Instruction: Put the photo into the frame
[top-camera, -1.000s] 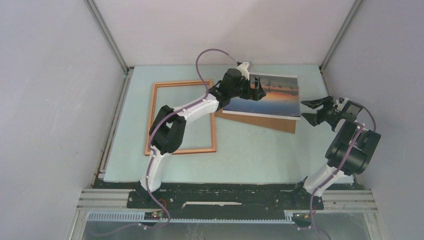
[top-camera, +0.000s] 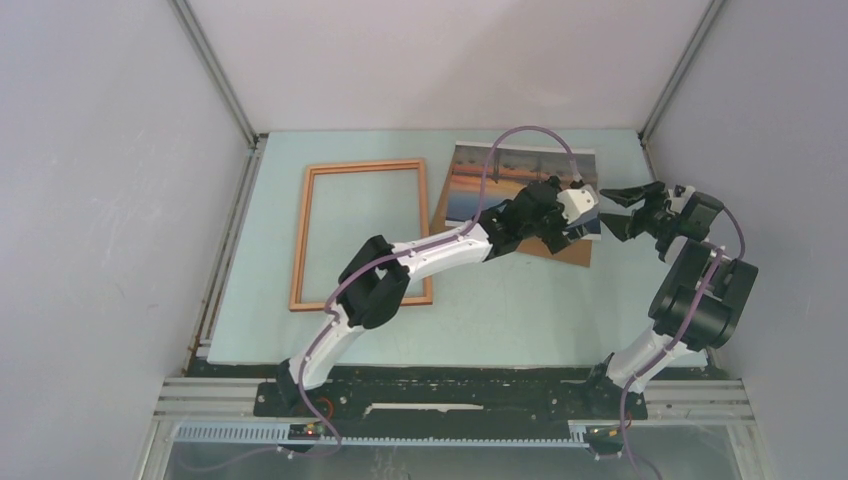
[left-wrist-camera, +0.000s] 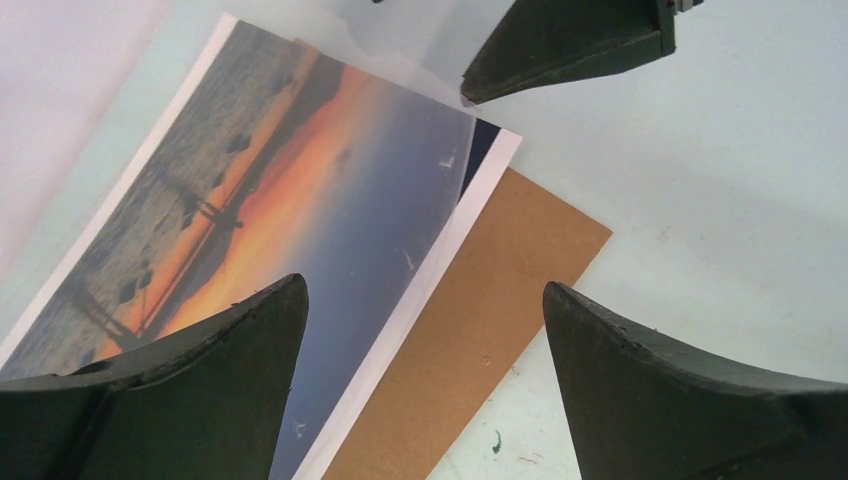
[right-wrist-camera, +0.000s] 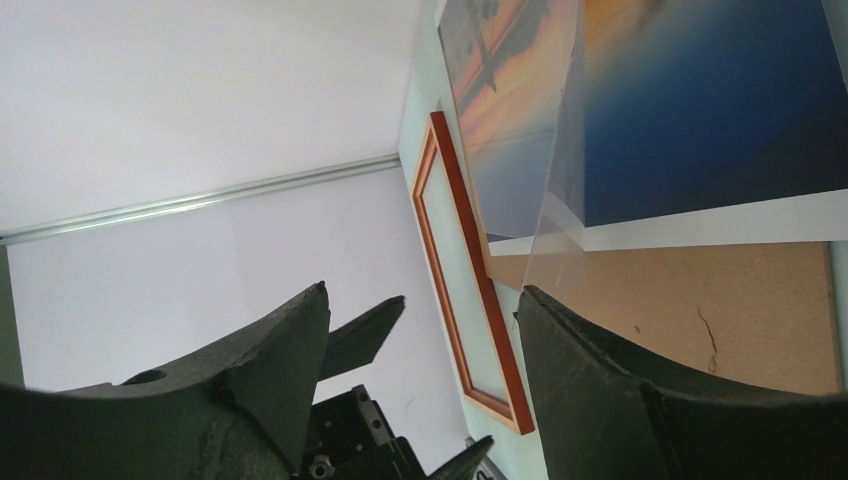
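A sunset photo with white borders lies on a brown board at the back right, under a clear sheet seen in both wrist views. The empty wooden frame lies at the left. My left gripper hangs over the photo's right part, open, its fingers empty in its wrist view. My right gripper is just right of the photo, fingers apart; in the left wrist view one fingertip is at the sheet's corner. Whether it touches is unclear.
The front middle of the pale table is clear. Walls stand behind and at both sides. The two grippers are close together near the photo's right end.
My left gripper has moved right and toward the front, from the photo's left part to above its right part. My right gripper has moved only slightly.
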